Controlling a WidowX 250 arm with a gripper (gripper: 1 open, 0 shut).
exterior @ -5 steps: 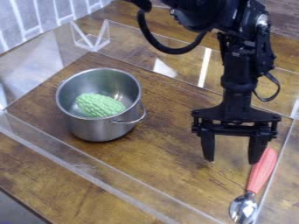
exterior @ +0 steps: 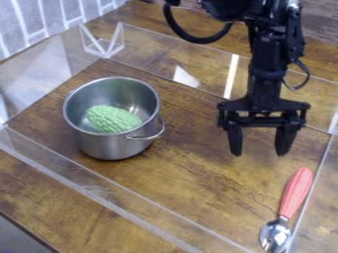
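Observation:
My black gripper point(exterior: 259, 143) hangs open over the right part of the wooden table, nothing between its fingers. Below and to the right of it lies a spoon point(exterior: 295, 198) with a red handle and a metal head pointing toward the front. On the left stands a steel pot point(exterior: 138, 143) with a green, bumpy oblong object point(exterior: 115, 118) inside it.
The wooden table point(exterior: 172, 203) is clear in the middle and at the front left. Clear panels run along its edges, and a white frame-like piece point(exterior: 103, 40) is at the back left.
My gripper has moved back and up in the view, away from the red-handled spoon, which is now more fully uncovered. The pot and spoon lie where they were.

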